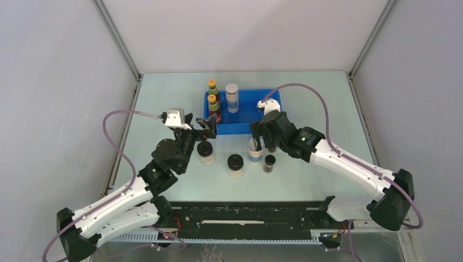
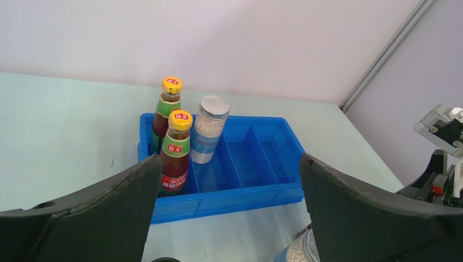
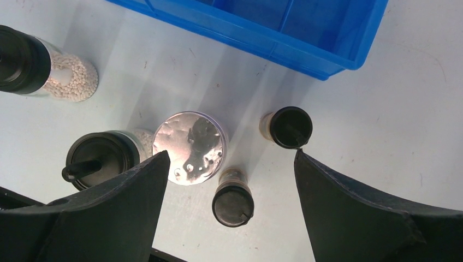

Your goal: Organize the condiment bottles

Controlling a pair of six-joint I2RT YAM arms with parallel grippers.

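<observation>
Two sauce bottles with yellow caps, the rear one (image 2: 171,86) and the front one (image 2: 176,151), stand in the left compartment of the blue box (image 2: 229,197). Beside them in the box is a tall silver-lidded jar (image 2: 207,130). A second silver-lidded jar (image 3: 192,147) stands on the table under my open right gripper, near two small black-capped bottles (image 3: 292,127) (image 3: 233,206). Two black-lidded jars (image 1: 205,149) (image 1: 235,162) are on the table too. My left gripper (image 1: 208,126) is open and empty by the box's front left corner.
The compartments on the box's right side (image 2: 267,155) look empty in the left wrist view. Bare table (image 1: 316,98) lies to the right of the box, and more to its left.
</observation>
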